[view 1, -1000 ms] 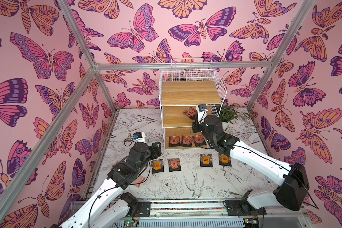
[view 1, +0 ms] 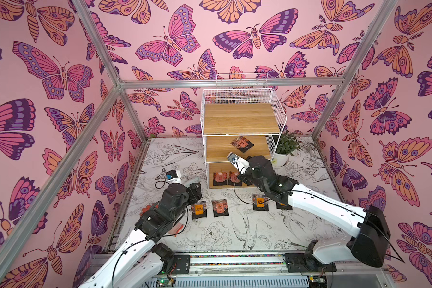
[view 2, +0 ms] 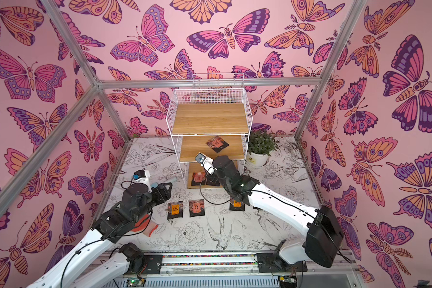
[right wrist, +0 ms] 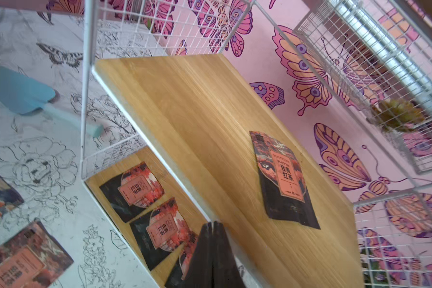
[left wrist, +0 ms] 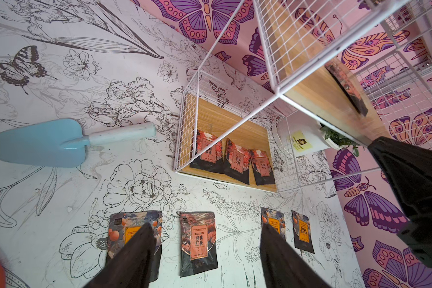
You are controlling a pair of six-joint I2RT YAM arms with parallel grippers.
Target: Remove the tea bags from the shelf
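On the middle board of the white wire shelf point(view 1: 240, 118) lies one dark tea bag with an orange label point(right wrist: 285, 180). Three more tea bags point(left wrist: 236, 161) rest side by side on the bottom board. Several tea bags lie on the table before the shelf, among them a red-labelled one point(left wrist: 198, 243) and a yellow-labelled one point(view 1: 260, 202). My right gripper is shut at the front edge of the middle board, nothing showing between its fingers. Left of the shelf, over the table, my left gripper has its fingers spread apart, with nothing held.
A blue trowel point(left wrist: 67, 141) lies on the table left of the shelf. At the shelf's right stands a potted plant point(view 2: 260, 146). The top board point(view 1: 240, 118) is bare. Open table lies in front of the row of bags.
The right arm's wrist has swung left and turned, uncovering the tea bag on the middle board and covering part of the lower bags. The left arm has barely moved.
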